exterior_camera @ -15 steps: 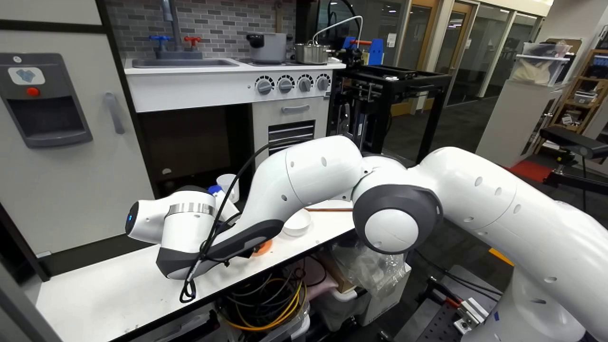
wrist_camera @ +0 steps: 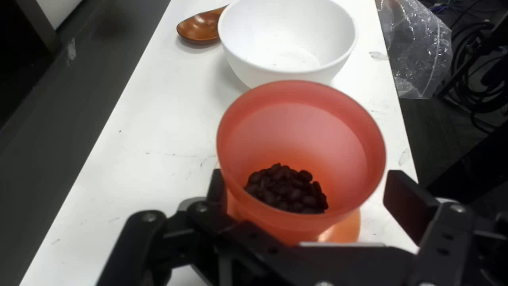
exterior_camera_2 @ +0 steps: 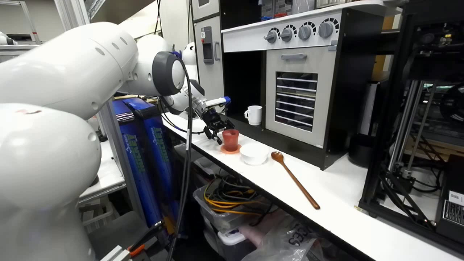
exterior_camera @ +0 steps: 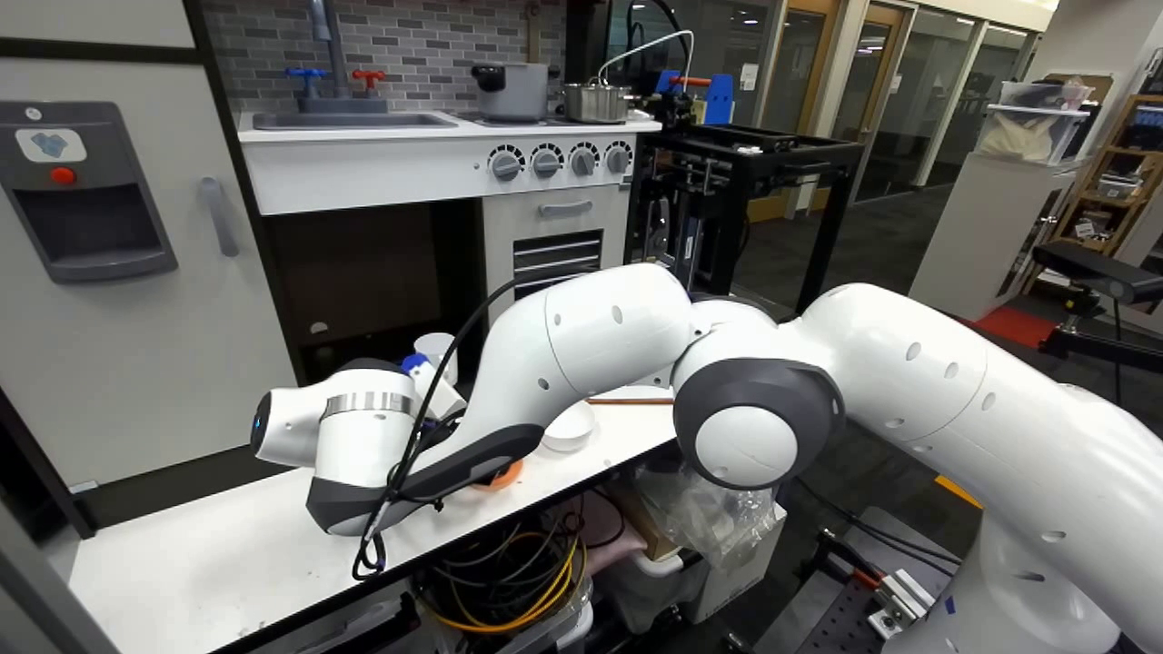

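Note:
A translucent red cup (exterior_camera_2: 230,141) stands upright on an orange saucer (exterior_camera_2: 237,151) on the white bench. Dark coffee beans (wrist_camera: 288,188) lie at the bottom of the cup in the wrist view. My gripper is open, its two black fingers on either side of the cup, with a visible gap at the right finger. The left finger is close to the cup wall; contact there is unclear. Beyond the cup sits an empty white bowl (wrist_camera: 288,40). From exterior view 1 the arm hides the cup and my fingers.
A wooden spoon (exterior_camera_2: 296,182) lies past the bowl (exterior_camera_2: 254,155). On the dark ledge beside the oven is a white mug (exterior_camera_2: 254,115). The bench (exterior_camera: 196,556) is bare at its left end and drops off along its front edge.
The arm's wrist has shifted slightly to the right in exterior view 1, towards the cup's side. The bowl and saucer have stayed in place.

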